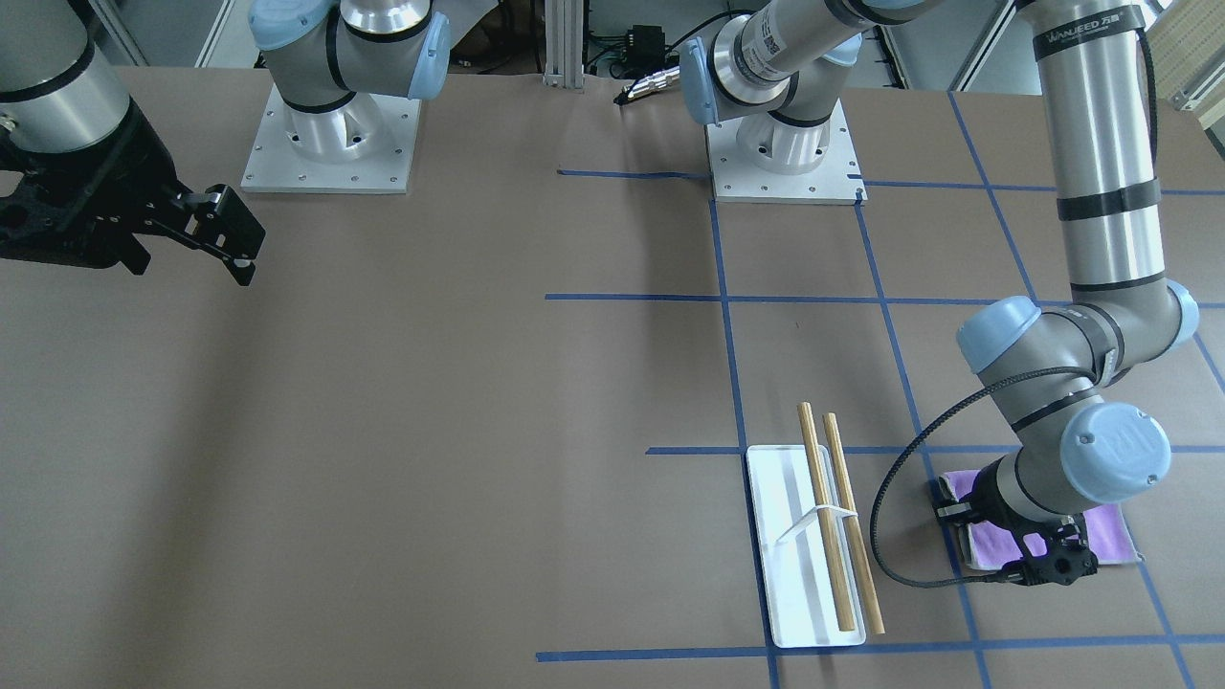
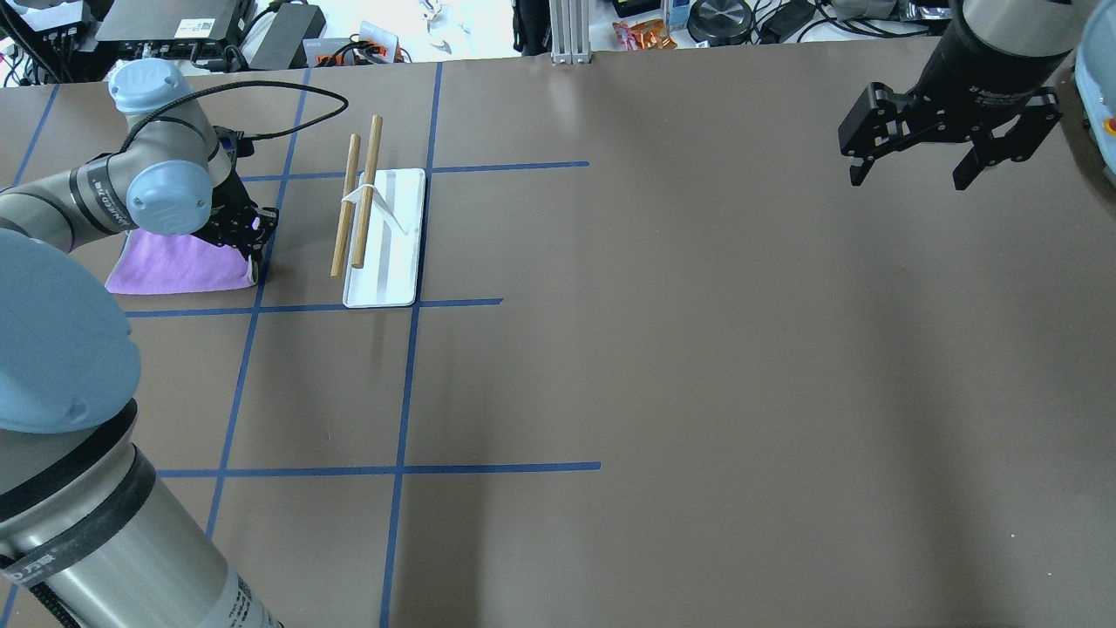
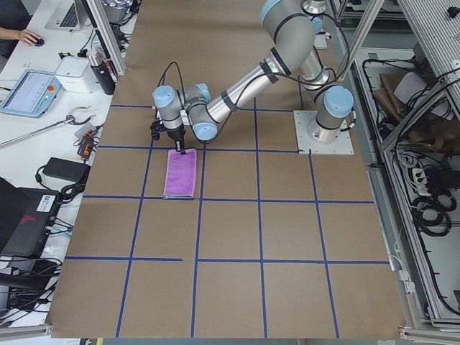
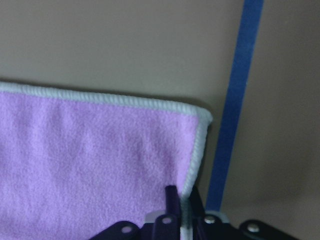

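A folded lilac cloth with a pale border (image 4: pixel 90 155) lies flat on the taped floor board, partly under the arm in the front view (image 1: pixel 1097 528). My gripper is down at one edge of the cloth in the wrist view, its dark fingertips close together on the pale border. Whether cloth is pinched between them is hard to tell. In the top view the cloth (image 2: pixel 173 267) sits below and beside the arm's wrist, near a vertical blue tape line.
A white tray (image 1: pixel 792 597) with two wooden sticks (image 1: pixel 835 574) in a white holder stands beside the cloth. A second arm's black gripper (image 2: pixel 942 136) hangs at the other side. Wide bare board (image 2: pixel 732 366) lies between them. The cable loops over my wrist.
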